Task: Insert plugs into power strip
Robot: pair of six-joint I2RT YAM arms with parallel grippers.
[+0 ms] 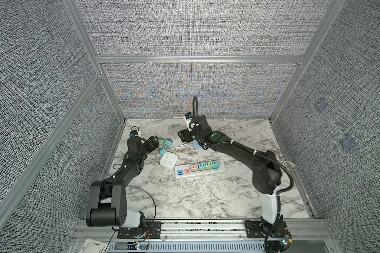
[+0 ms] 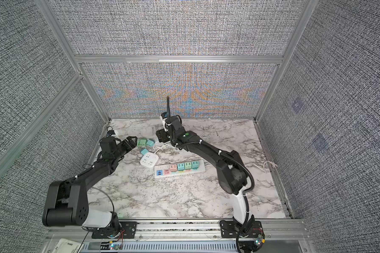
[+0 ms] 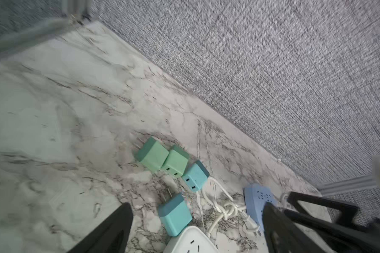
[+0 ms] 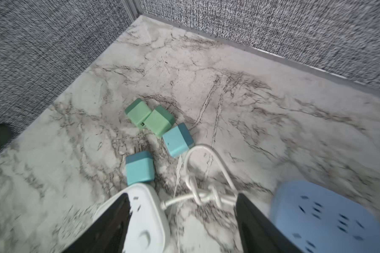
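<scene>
Two green plugs (image 3: 152, 154) and two teal plugs (image 3: 175, 215) lie on the marble table near a white square socket block (image 4: 135, 215). The coloured power strip (image 1: 181, 172) sits in front, with several coloured plugs standing in a row on it. My left gripper (image 1: 154, 142) is open, hanging just left of the green plugs. My right gripper (image 1: 182, 135) is behind the socket block, near a blue socket block (image 4: 325, 215); whether anything is between its blurred fingers cannot be made out.
A tangle of white cord (image 4: 206, 194) lies between the blocks. The front middle and back right of the table are largely clear. Textured walls enclose the table on the back and sides.
</scene>
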